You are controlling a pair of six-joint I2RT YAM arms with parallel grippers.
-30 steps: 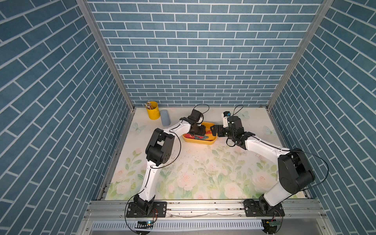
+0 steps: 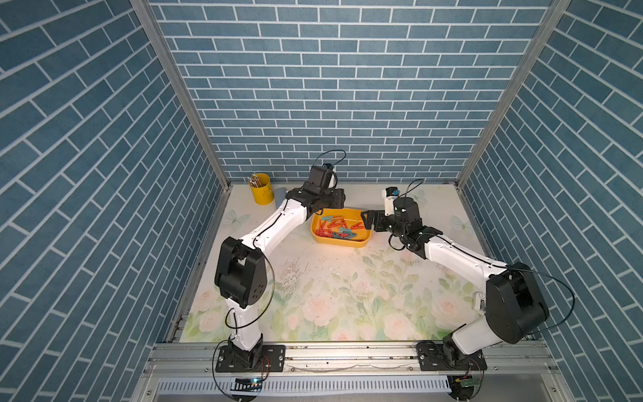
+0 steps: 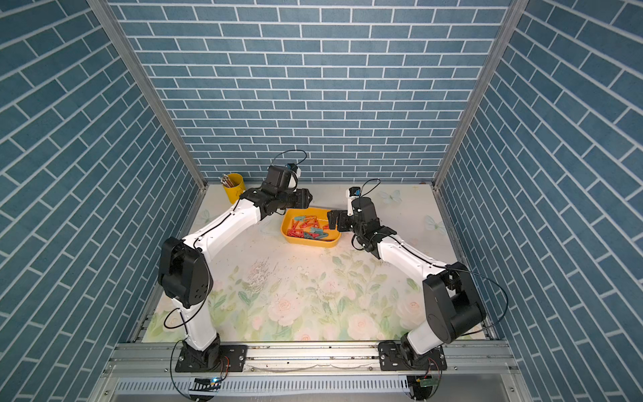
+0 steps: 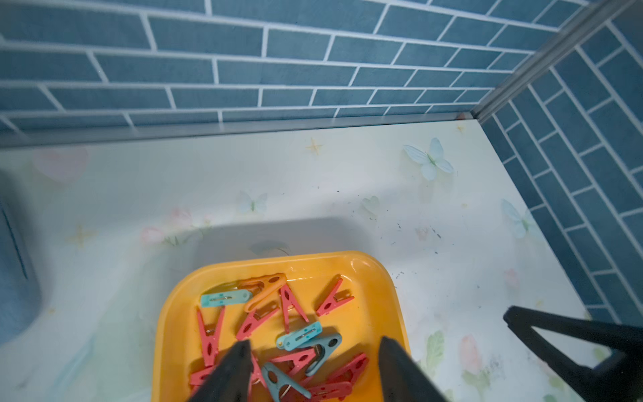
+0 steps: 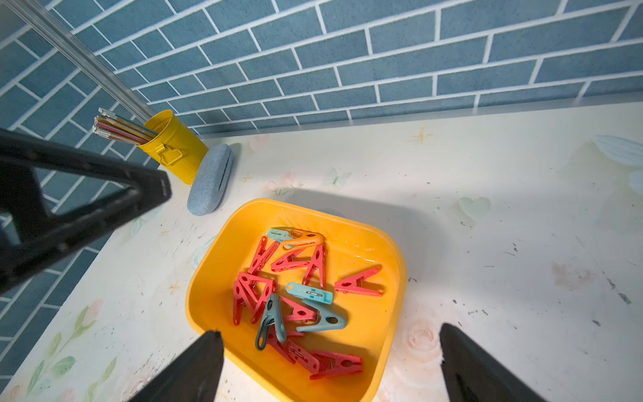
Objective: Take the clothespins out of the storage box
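The orange storage box [image 5: 378,251] sits in the middle back of the table, full of red, blue and orange clothespins [image 5: 358,284]. In the left wrist view the same box [image 4: 368,281] is below my left gripper, whose blurred fingertips are apart with no clothespin seen held between them. In the top views the left gripper is raised over the box's back left. My right gripper is open above the box's right side, its fingertips spread wide, nothing held.
A yellow cup of pencils [image 5: 177,154] and a grey-blue oblong case [image 5: 211,177] stand back left of the box. The front and right of the table are clear; tiled walls enclose the back and sides.
My left gripper has risen up and left out of the box, uncovering the clothespins. My right arm has shifted slightly to the right and up.
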